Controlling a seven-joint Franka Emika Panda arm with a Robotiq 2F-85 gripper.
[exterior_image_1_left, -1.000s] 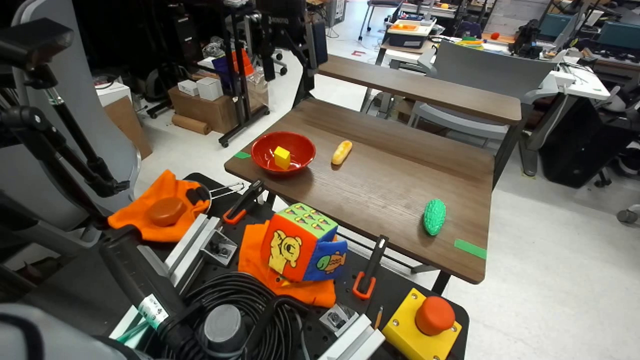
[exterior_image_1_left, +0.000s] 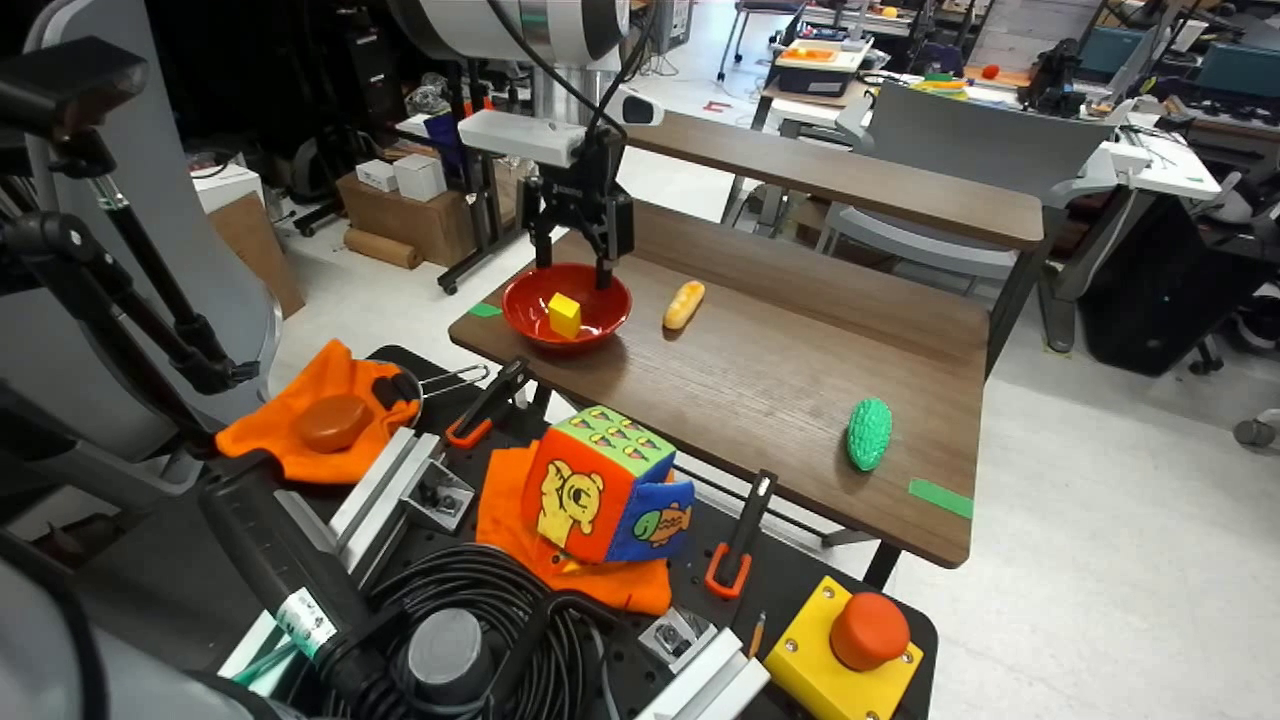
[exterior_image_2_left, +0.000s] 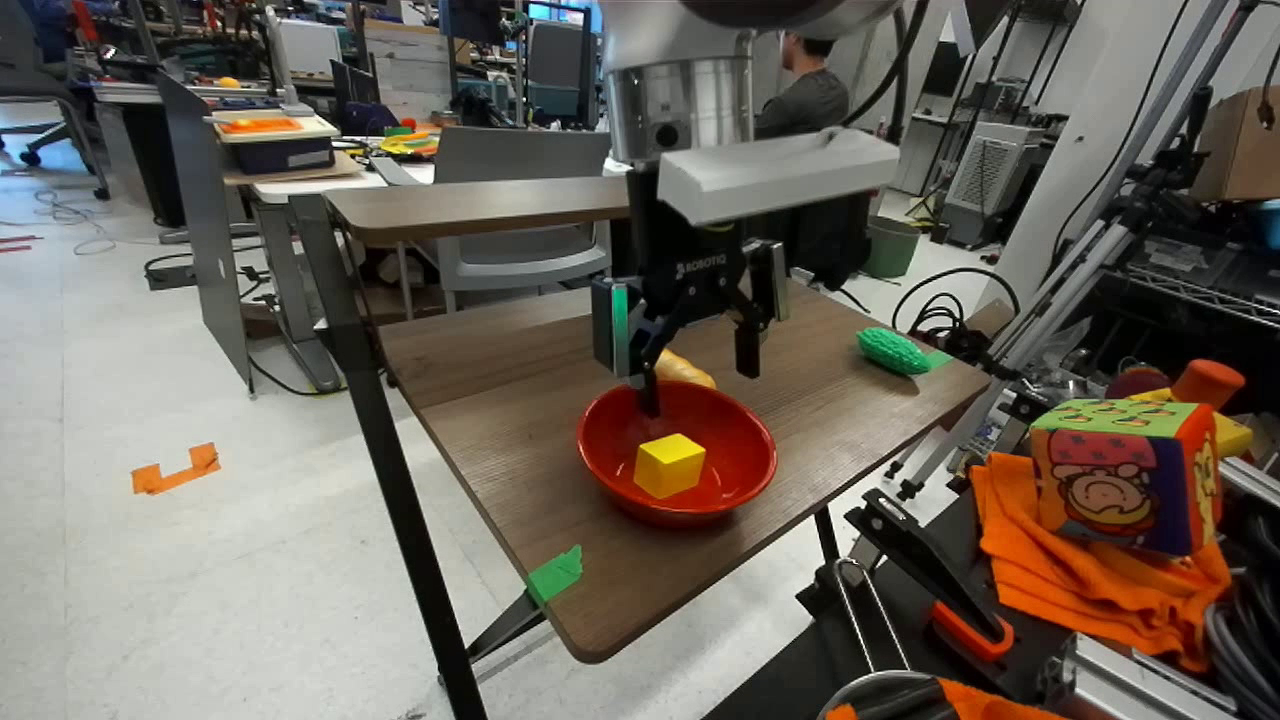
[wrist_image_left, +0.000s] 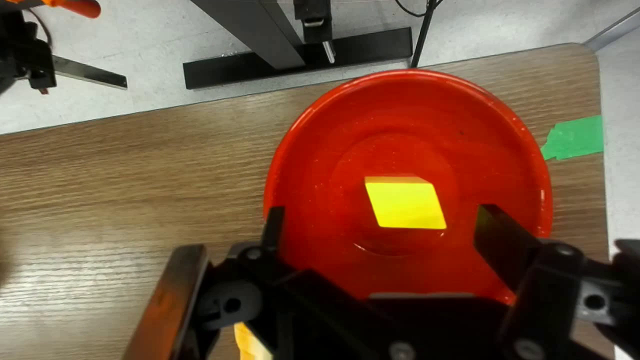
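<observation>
A yellow block (exterior_image_1_left: 564, 314) rests inside the red bowl (exterior_image_1_left: 523, 330) at the left end of the wooden table. In the wrist view the block (wrist_image_left: 408, 204) lies near the middle of the bowl (wrist_image_left: 498, 150). My gripper (exterior_image_2_left: 698, 384) is pointing down over the bowl with its fingers wide apart. Nothing is held between them, and the block sits below and clear of both fingertips. A bread-shaped yellow piece (exterior_image_1_left: 684, 306) lies on the table beside the bowl; the gripper partly hides it in the wrist view. The bumpy green item (exterior_image_1_left: 870, 433) is at the table's other end.
Between the bread-shaped piece and the green item the tabletop (exterior_image_1_left: 768, 372) is bare. A raised shelf (exterior_image_1_left: 840, 168) runs along the far side. Close to the front edge stand a soft picture cube (exterior_image_1_left: 606, 486) and black clamps (exterior_image_1_left: 744, 534) on a cart.
One second ago my gripper hung higher, beyond the table's far left corner. Now it is lower and above the bowl. The block, bowl and other items have stayed in place.
</observation>
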